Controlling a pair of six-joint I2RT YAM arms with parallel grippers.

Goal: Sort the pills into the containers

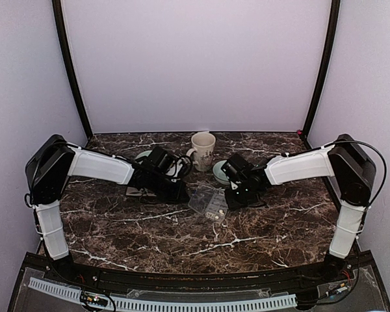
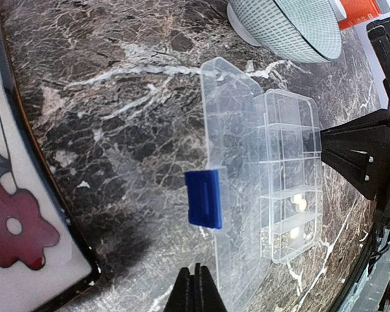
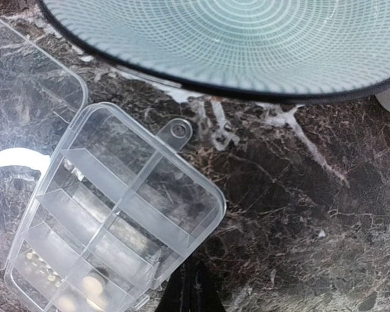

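A clear divided pill box [image 1: 216,207] stands on the marble table between my two grippers, its clear lid [image 2: 237,149] swung open toward the left. In the left wrist view the lid carries a blue label [image 2: 203,199]. Pale round pills [image 3: 93,284] and smaller yellowish ones [image 3: 39,268] lie in separate compartments at one end; other compartments look empty. My left gripper is shut beside the lid, with nothing visible between its fingers. At the box's right side, my right gripper is shut too, nothing showing between its tips.
Behind the box stand a pale green bowl [image 3: 247,39] and a white mug [image 1: 203,151]. A tray with a red flower [image 2: 32,260] lies under the left arm. The table's front [image 1: 156,244] is clear.
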